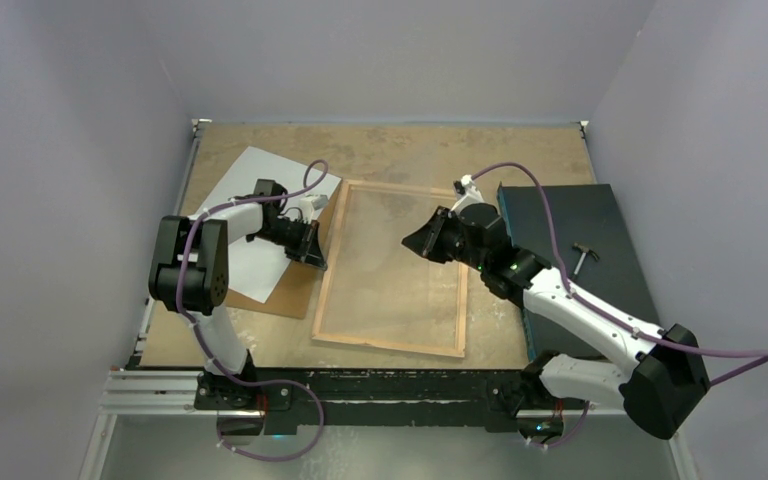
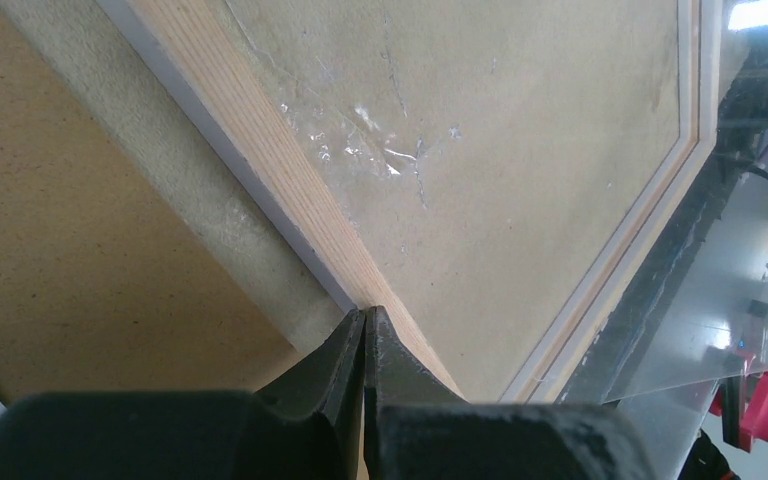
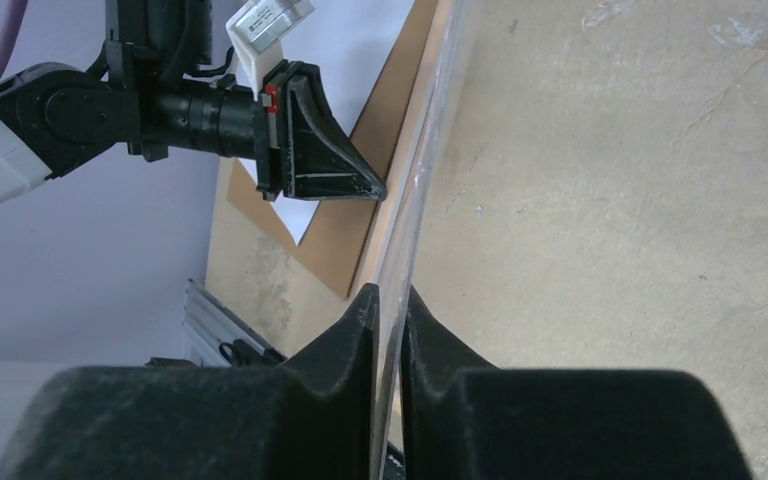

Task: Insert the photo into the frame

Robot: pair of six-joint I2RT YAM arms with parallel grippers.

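Note:
The wooden frame (image 1: 392, 347) lies flat in the middle of the table. Against its left rail rest the tips of my left gripper, shut with nothing showing between them. A white sheet (image 1: 245, 265), possibly the photo, lies on a brown board (image 1: 290, 297) left of the frame, partly under my left arm. My right gripper (image 1: 407, 244) is over the frame's inside. In the right wrist view its fingers (image 3: 348, 345) stand close on both sides of the edge of a clear panel (image 3: 418, 190); whether they grip it cannot be told.
A dark panel (image 1: 585, 215) with a hammer (image 1: 585, 255) on it lies at the right. Bare table (image 1: 400, 150) shows behind the frame. A purple cable (image 1: 660, 340) runs along my right arm.

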